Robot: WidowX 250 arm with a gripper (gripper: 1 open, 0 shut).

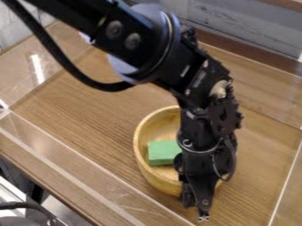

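A yellow bowl [150, 132] rests on the wooden table, with a green block [163, 152] inside it. The black gripper [199, 196] is lowered over the bowl's right front, its fingertips low at the near rim. The arm covers the bowl's right side, and what lies between the fingers is hard to make out.
Bare wooden table [77, 106] surrounds the bowl, with open room to the left and behind. A pale wall [242, 48] runs along the back. The table's left front edge has a dark cable beyond it at the lower left.
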